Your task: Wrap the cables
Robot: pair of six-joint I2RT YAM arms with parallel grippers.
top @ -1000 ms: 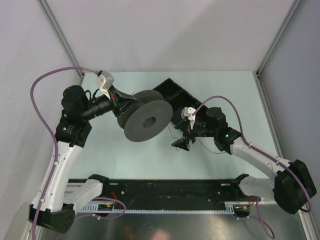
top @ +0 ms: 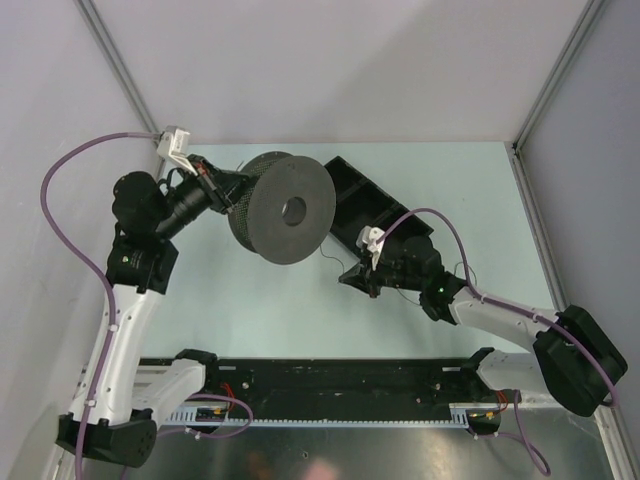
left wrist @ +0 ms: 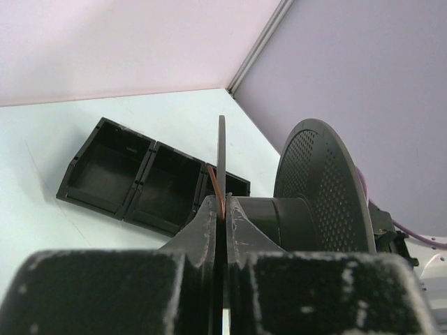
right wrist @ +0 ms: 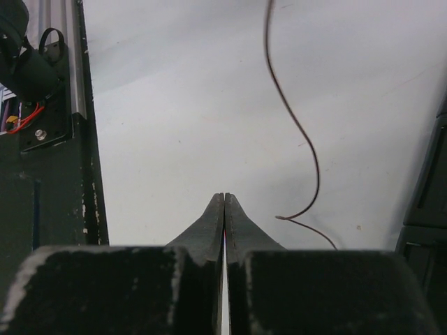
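Observation:
A large dark spool (top: 268, 225) hangs above the table at the upper middle. My left gripper (top: 236, 188) is shut on its rim; in the left wrist view a short reddish-brown cable end (left wrist: 215, 187) sticks up at the fingers. The thin brown cable (right wrist: 316, 164) curves down in the right wrist view and bends sharply near the table, to the right of my right gripper and apart from it. Those fingers are shut with nothing between them. From the top, the right gripper points left, below and right of the spool, with the cable (top: 336, 259) near its tips.
A black bin with three compartments (left wrist: 137, 183) lies behind the right gripper, close to the spool. White table surface (top: 260, 310) is clear at the front left. More thin cable (top: 474, 274) loops beyond the right arm. Purple hoses run along both arms.
The right gripper has gone from open to shut. The left arm has shifted slightly left and turned the spool more upright.

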